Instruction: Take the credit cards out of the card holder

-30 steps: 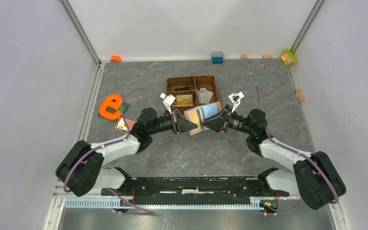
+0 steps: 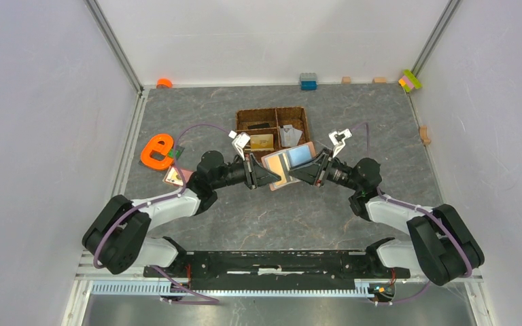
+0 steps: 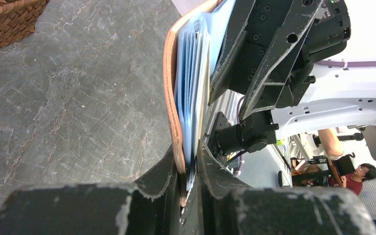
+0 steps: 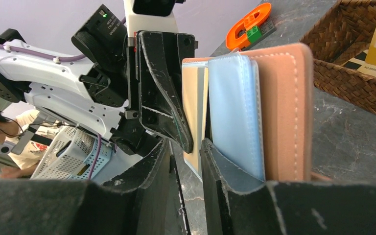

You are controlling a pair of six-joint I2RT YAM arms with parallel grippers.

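A peach card holder (image 2: pixel 300 155) with blue sleeves is held up between the arms, in front of the basket. My left gripper is shut on its edge; in the left wrist view the peach cover (image 3: pixel 170 93) and the stacked sleeves run up from between the fingers. A yellow card with a grey stripe (image 4: pixel 192 103) shows at the holder's open face in the right wrist view. My right gripper is part open at that face, one finger (image 4: pixel 215 169) overlapping the blue sleeve. Nothing is clearly gripped there; fingertip contact is hard to tell.
Behind the holder stands a woven basket (image 4: pixel 350 78) with compartments, a gold card (image 2: pixel 262 142) and whitish cards (image 2: pixel 286 136) inside. An orange toy (image 2: pixel 157 151) and a pinkish card (image 2: pixel 173 176) lie at the left. The right side of the table is clear.
My right gripper and forearm have shifted slightly to the right. The left arm and the holder look nearly still.
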